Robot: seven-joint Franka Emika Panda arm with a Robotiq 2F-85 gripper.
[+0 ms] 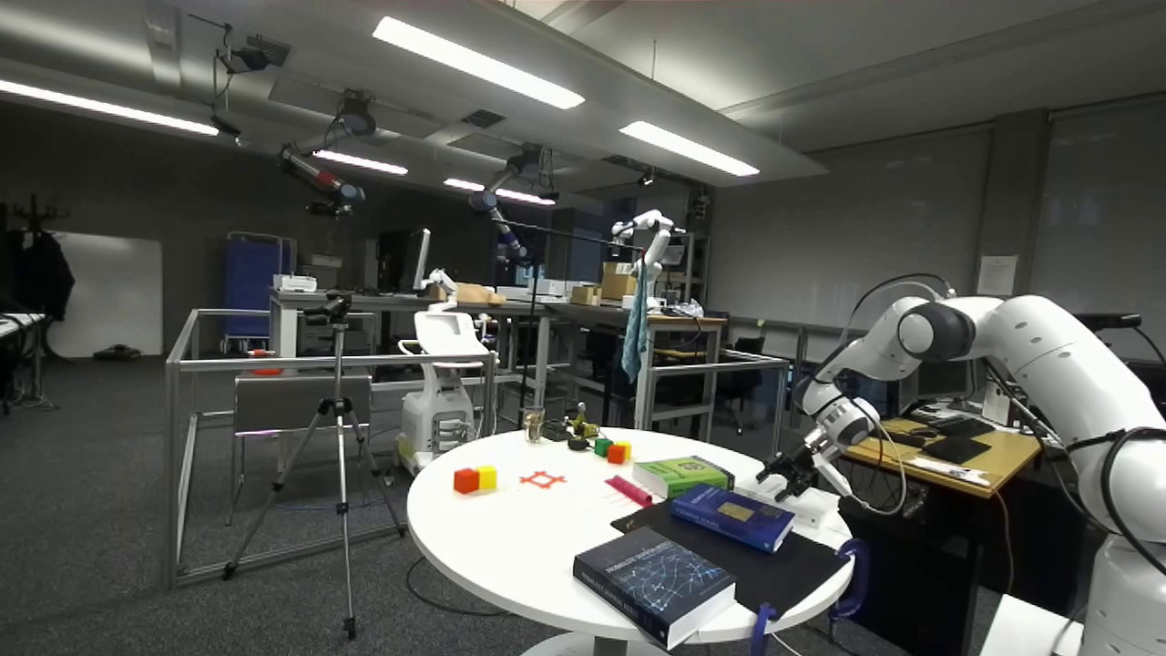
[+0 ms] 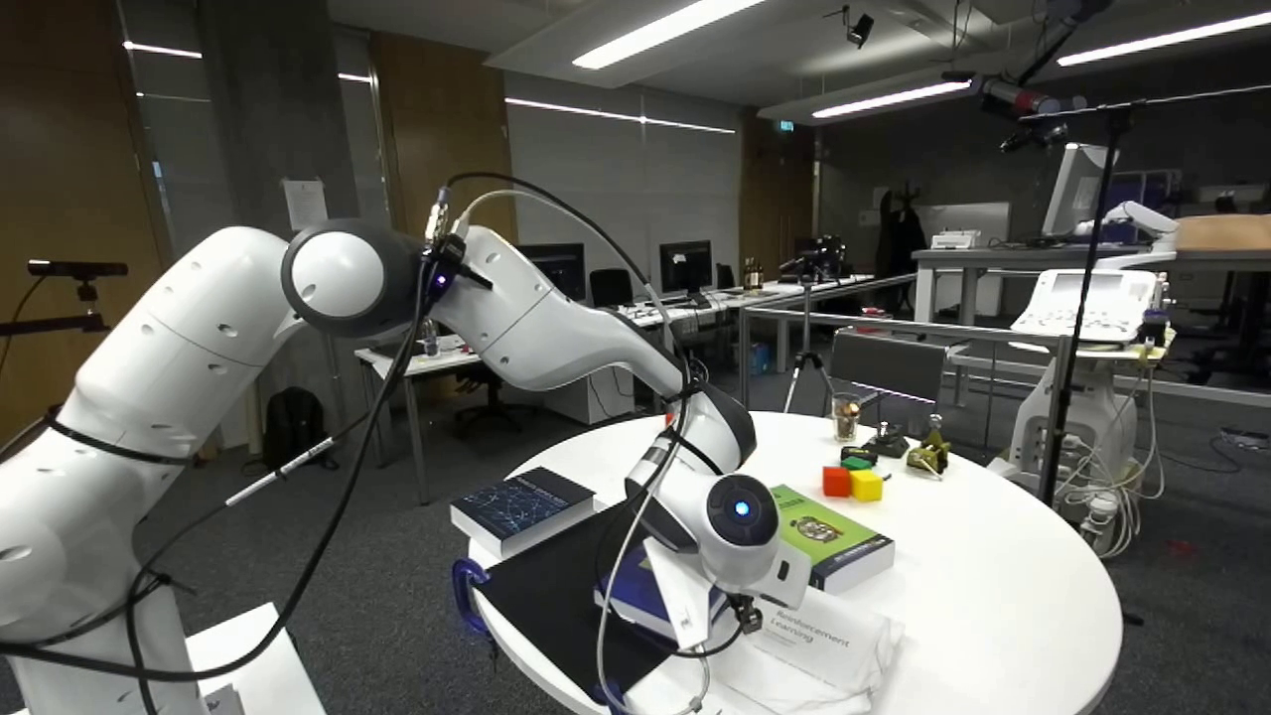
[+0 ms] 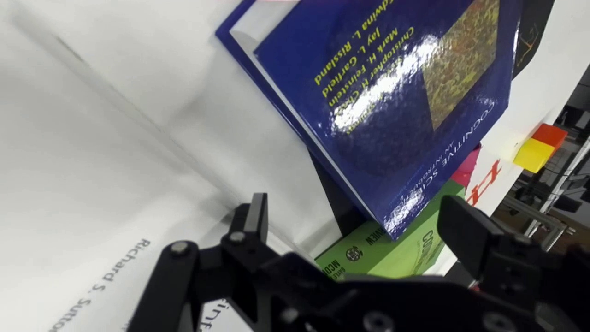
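My gripper is open, its black fingers wide apart with nothing held between them. In exterior view 1 the gripper [image 1: 773, 483] hangs low over the white book [image 1: 814, 505] at the table's right side. That white book [image 2: 810, 649], titled Reinforcement Learning, fills the left of the wrist view. A dark blue Cognitive Science book [image 3: 376, 105] lies beyond the fingers, with a green book [image 3: 409, 251] showing between them. Whether a fingertip touches the white book cannot be told.
A dark book with a network pattern [image 1: 656, 579] lies at the near edge, partly over the black mat [image 1: 803, 568]. Red and yellow blocks [image 1: 475, 479], a pink item [image 1: 629, 490] and a glass [image 1: 532, 425] stand elsewhere. The table's [image 1: 525, 547] left part is mostly clear.
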